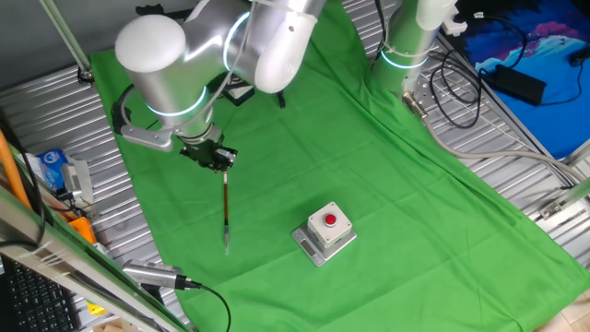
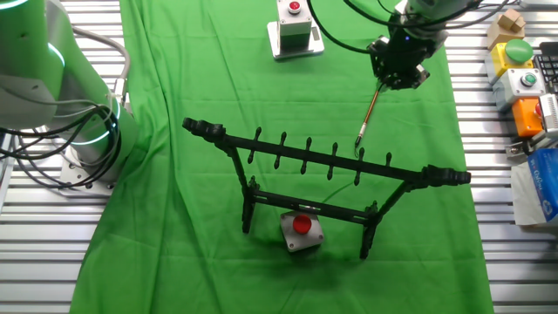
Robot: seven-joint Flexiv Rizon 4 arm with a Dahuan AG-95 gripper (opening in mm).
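A thin brush [image 1: 226, 214] with a brown handle and a pale tip shows against the green cloth at the left of exterior view 1. My gripper [image 1: 221, 160] is at the handle's upper end, pointing down and covering it. In exterior view 2 the same brush [image 2: 370, 115] runs down and left from the dark gripper [image 2: 399, 73], tip toward the black rack [image 2: 318, 157]. The fingertips are too dark and small to show whether they stand apart or grip the handle. That rack has several small pegs along its top bar.
A white box with a red button [image 1: 330, 220] sits on a metal plate in the cloth's middle. Another red button [image 2: 302, 224] stands beneath the rack. Coloured button boxes [image 2: 520, 56] line one side. Bare green cloth [image 1: 442, 249] lies right of the white box.
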